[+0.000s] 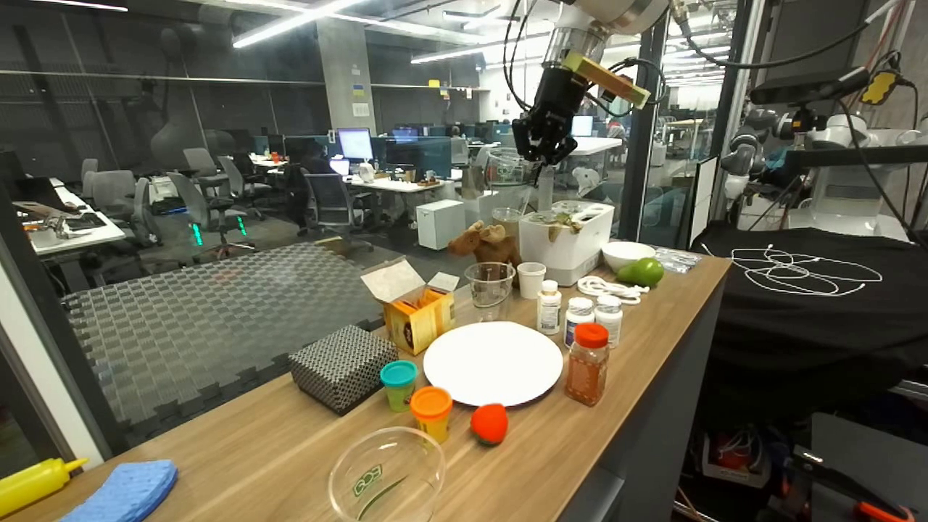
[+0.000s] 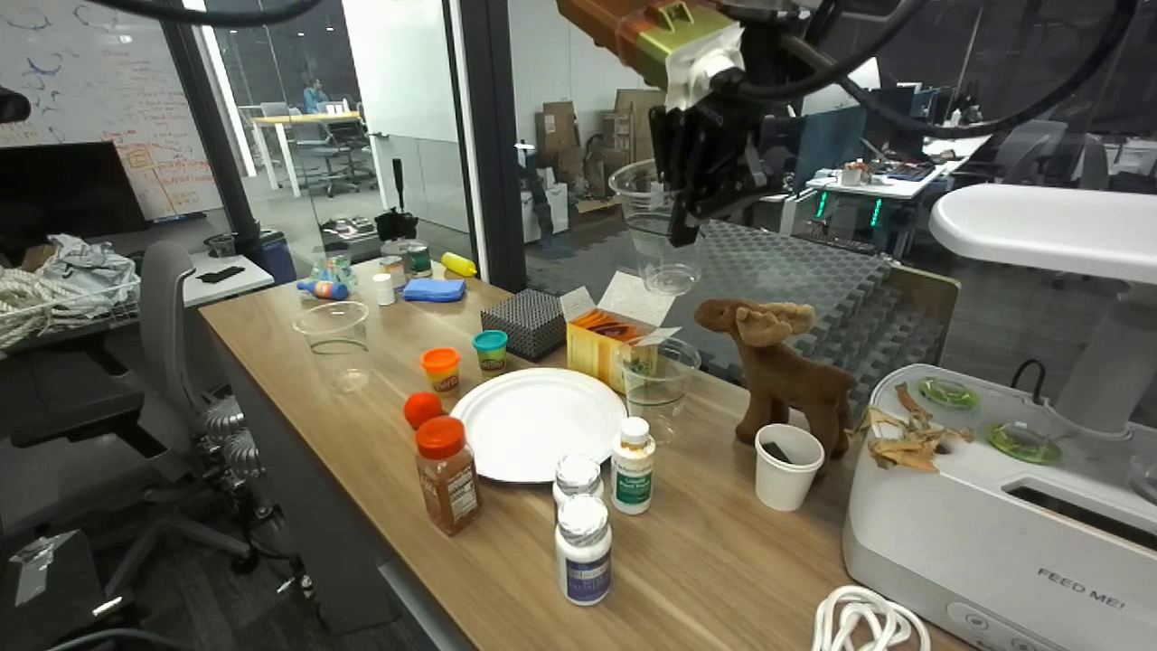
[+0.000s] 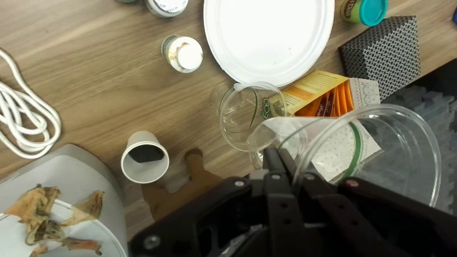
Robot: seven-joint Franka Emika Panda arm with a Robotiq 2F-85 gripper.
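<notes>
My gripper is shut on the rim of a clear plastic cup (image 3: 396, 156), which hangs to the right of the fingers in the wrist view. In exterior view 2 this held cup (image 2: 647, 222) is in the air above the open tea box (image 2: 602, 345). A second clear cup (image 3: 240, 115) stands on the table beside that box and the white plate (image 3: 270, 38). Near the far end of the table, as exterior view 2 shows it, a third clear cup (image 2: 338, 353) stands alone.
Below the arm are a brown plush moose (image 2: 786, 369), a white paper cup (image 2: 786, 467) and a white appliance (image 2: 954, 542). Several bottles, including a red-capped jar (image 2: 446, 477), stand near the plate. A patterned box (image 2: 525, 322) and Play-Doh tubs (image 2: 441, 369) lie beyond it.
</notes>
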